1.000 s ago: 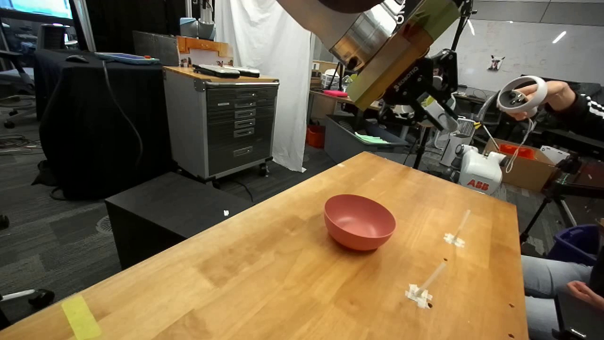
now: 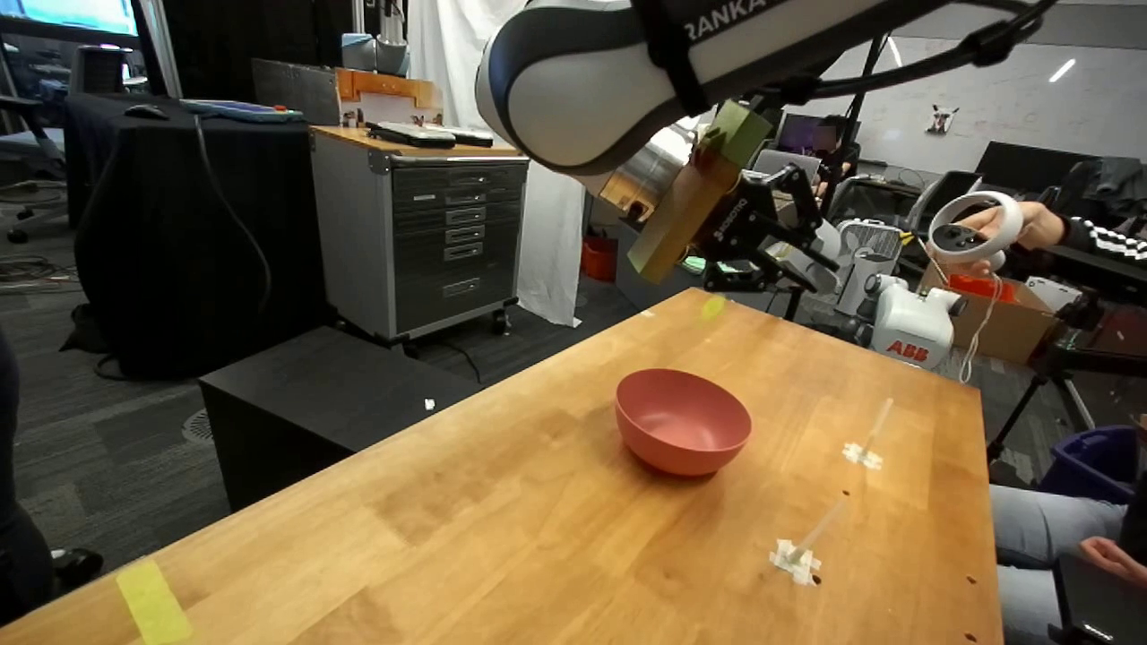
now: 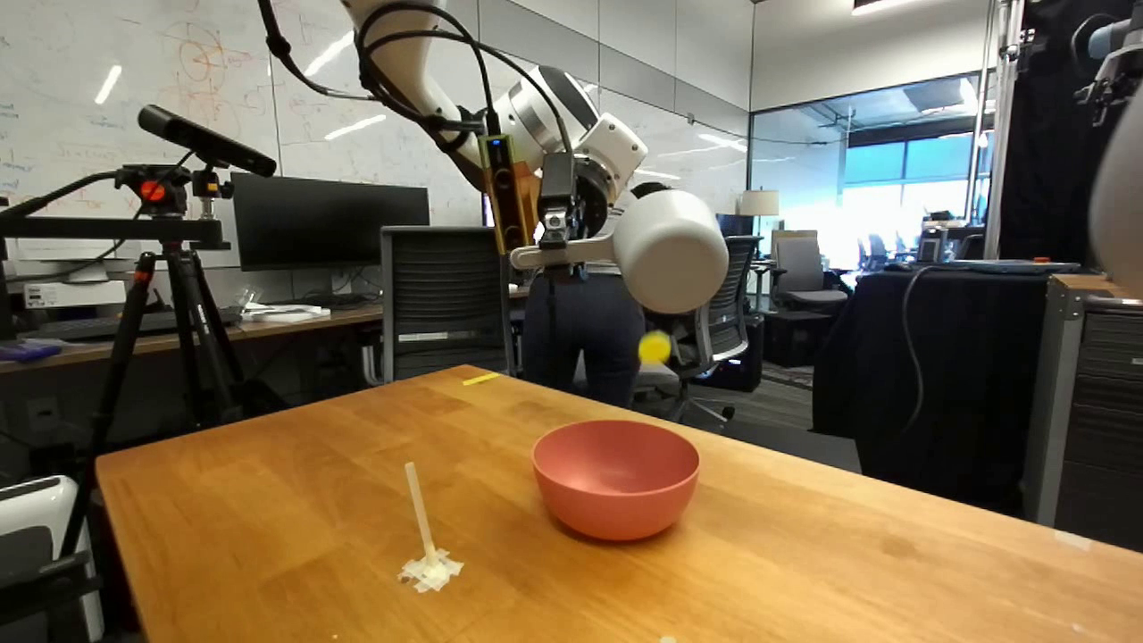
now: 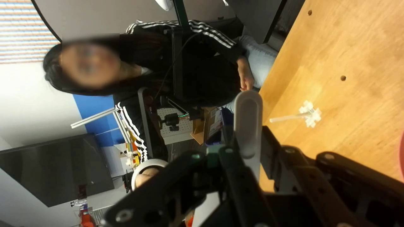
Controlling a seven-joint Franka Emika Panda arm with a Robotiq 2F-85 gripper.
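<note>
A white scoop-like cup (image 3: 672, 254) with a long handle (image 4: 248, 125) is held in the air, my gripper shut on that handle. Exterior view 2 shows the cup tipped on its side, above table height. A small blurred yellow object (image 3: 654, 346) hangs in mid-air below the cup, touching nothing; it shows in exterior view 1 as a faint yellow blob (image 2: 712, 307). Lower down, a red bowl (image 2: 683, 421) stands upright on the wooden table; its visible inside looks empty. Only the bowl's edge (image 4: 402, 155) enters the wrist view.
Two thin pale sticks, one near (image 2: 823, 528) and another farther, rise from taped bases along one side of the table. Yellow tape (image 2: 154, 600) marks a corner. Several people are close by, one holding a white controller (image 2: 976, 227). Much tabletop is bare.
The arm has come lower and a little to the left in exterior view 1, carrying the cup. The yellow object now shows in the air below it. The bowl has stayed put.
</note>
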